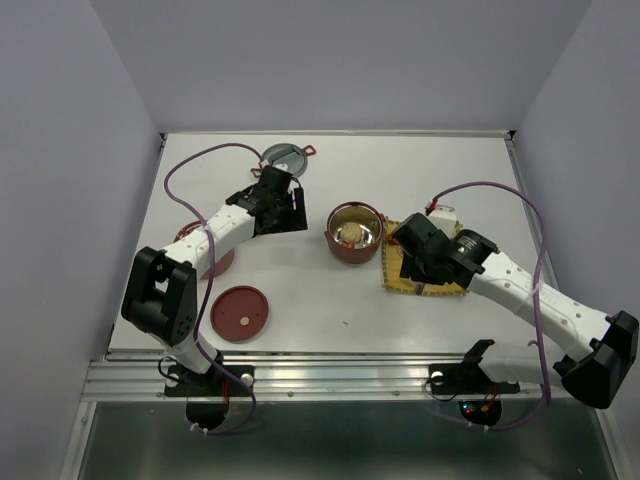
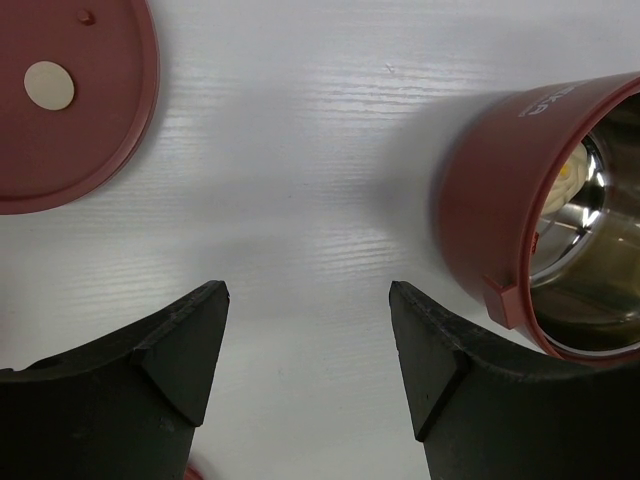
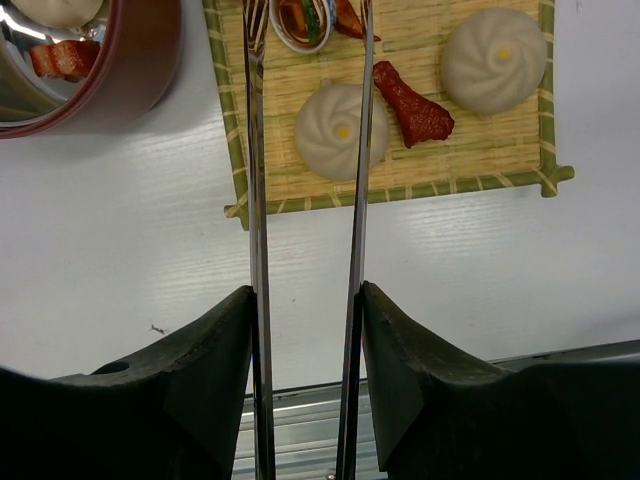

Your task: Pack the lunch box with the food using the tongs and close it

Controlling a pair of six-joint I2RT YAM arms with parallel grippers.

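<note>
A maroon lunch pot (image 1: 352,250) with a steel interior holds a bun (image 3: 55,15) and a reddish piece of food (image 3: 65,60). Right of it, a bamboo mat (image 3: 480,150) carries buns (image 3: 490,60), a red drumstick (image 3: 412,108) and other food. My right gripper is over the mat's front edge, open around a pair of long steel utensils, probably tongs, whose tips reach over the food. My left gripper hangs open and empty left of the pot.
Maroon lids (image 1: 240,313) lie at the front left and under the left arm. A grey lid (image 1: 285,157) with red handles sits at the back. The table between pot and front edge is mostly clear.
</note>
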